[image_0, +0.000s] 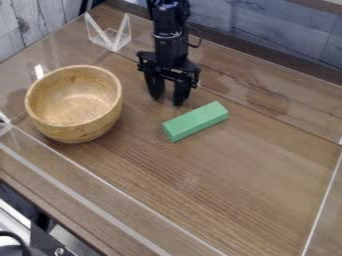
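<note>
My black gripper (168, 72) stands upright at the back middle of the wooden table, its fingers low at the tabletop and apparently open; whether anything small lies between them is too dark to tell. A green rectangular block (195, 121) lies diagonally in front of it to the right. A large wooden bowl (74, 101) sits at the left, apart from both.
The table (254, 180) is otherwise clear across the front and right. A white wire-like object (7, 130) is at the left edge beside the bowl.
</note>
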